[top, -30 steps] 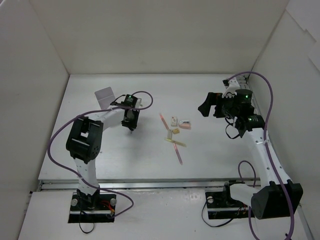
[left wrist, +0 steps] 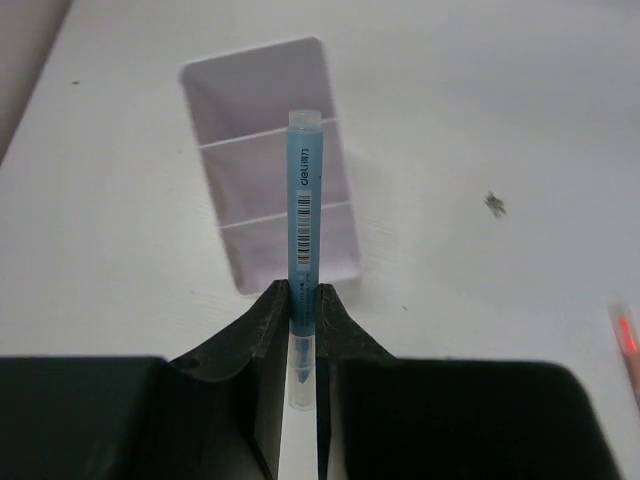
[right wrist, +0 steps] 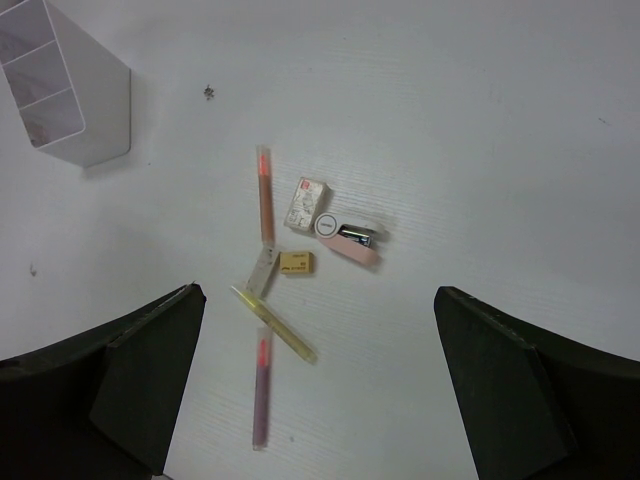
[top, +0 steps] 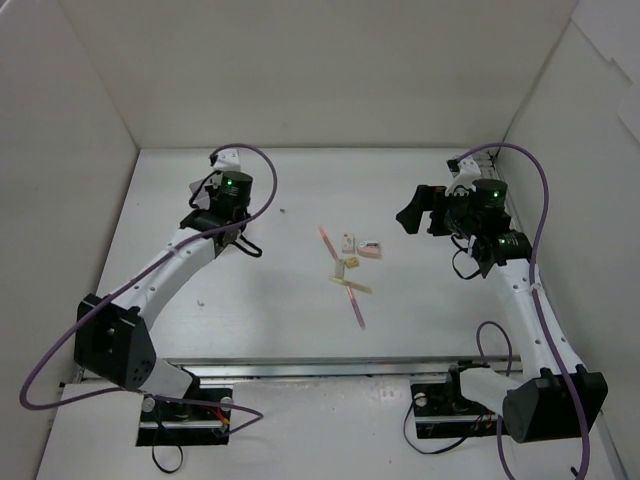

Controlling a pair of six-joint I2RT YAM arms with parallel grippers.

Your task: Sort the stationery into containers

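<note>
My left gripper is shut on a blue Deli pen (left wrist: 304,200), held upright in its view, in front of a white three-compartment container (left wrist: 215,95) on the table. The container (right wrist: 100,110) also shows at the upper left of the right wrist view. My right gripper is open, high over the right side. Loose in the middle lie an orange pen (right wrist: 265,200), a small box (right wrist: 305,205), a pink-and-silver item (right wrist: 350,250), a yellow block (right wrist: 296,262), a grey piece (right wrist: 262,270), a yellow stick (right wrist: 290,335) and a purple pen (right wrist: 261,400).
The white table (top: 280,310) is walled at the back and both sides. Bare surface surrounds the central cluster, especially to the right and front. In the top view the left arm hides most of the container.
My left arm has risen and shifted up and left, its gripper now over the container's area, covering it in the top view. The right arm and the loose items are unchanged.
</note>
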